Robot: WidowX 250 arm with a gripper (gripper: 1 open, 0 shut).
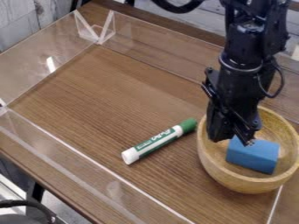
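The black gripper [228,131] hangs over a wooden bowl [215,178] at the right, its fingers reaching down inside the bowl's rear left part. A blue block [253,156] lies in the bowl, just to the right of and in front of the fingers. A green and white tube [159,141] lies on the wooden table left of the bowl. Whether the fingers are open or shut is hard to tell.
The table [100,105] is largely clear on the left and in the middle. Clear brackets stand at the back left edge, and cables run along the top.
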